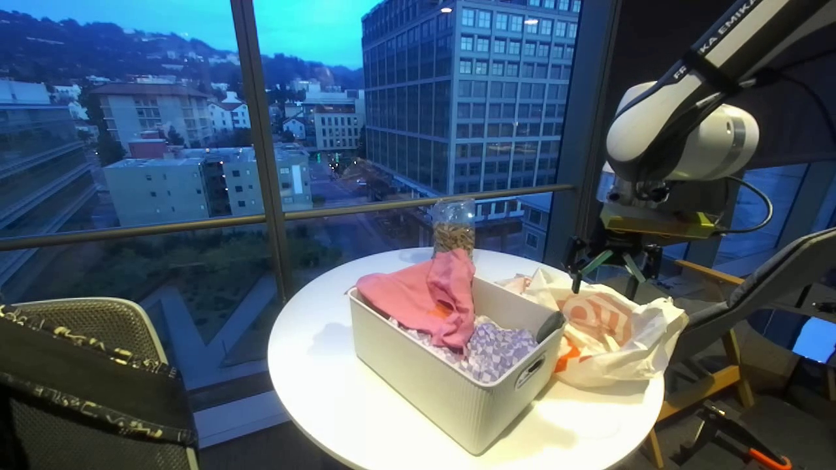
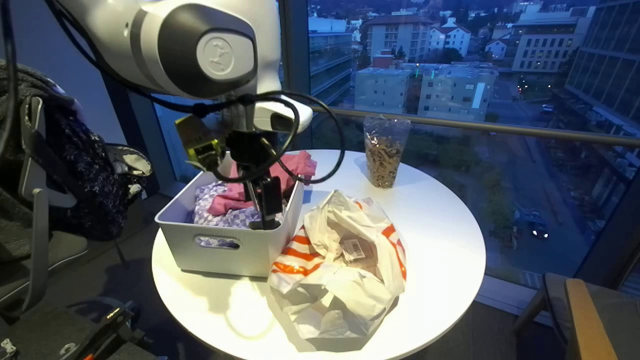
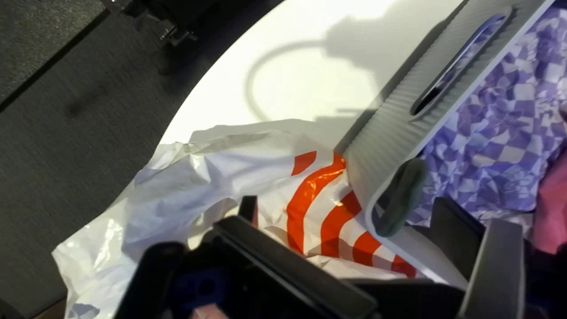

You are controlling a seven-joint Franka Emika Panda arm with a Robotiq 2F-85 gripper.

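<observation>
My gripper (image 1: 605,286) stands open above the table, over the side where the bin and the bag meet. In the wrist view its fingers (image 3: 458,234) are spread wide, with nothing held between them. A light grey bin (image 1: 427,391) holds a pink cloth (image 1: 415,297) draped over its far part and a purple-and-white checked cloth (image 1: 501,350). On the bin's corner rim sits a small dark green item (image 3: 402,197), apparently soft; it lies between the fingers in the wrist view, but how far below them I cannot tell.
A crumpled white plastic bag with orange-red stripes (image 2: 354,300) leans close to the bin, with a labelled package (image 2: 355,248) inside. Farther back stands a clear bag of brown pieces (image 2: 384,157). The round white table (image 2: 444,240) has bare space around its edge; chairs surround it.
</observation>
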